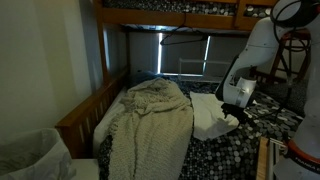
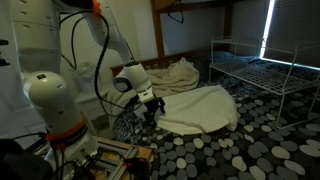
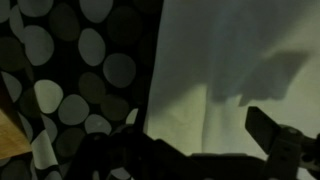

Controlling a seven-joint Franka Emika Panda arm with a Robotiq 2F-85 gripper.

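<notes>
A white cloth lies spread on the dark, dotted bedding, slightly wrinkled. In exterior view 1 the same cloth shows partly behind the arm. My gripper hangs, fingers down, over the cloth's near side; whether it touches is hard to tell. From the wrist, the cloth fills the right side, with its straight edge against the dots and a shadow on it. There my gripper stands open, its dark fingers apart at the bottom, with only cloth visible beyond the gap.
A bulky beige blanket covers the bed left of the cloth. A white wire rack stands behind it at the right. Wooden bunk rails border the bed. Dotted bedding lies clear at the front right of exterior view 2.
</notes>
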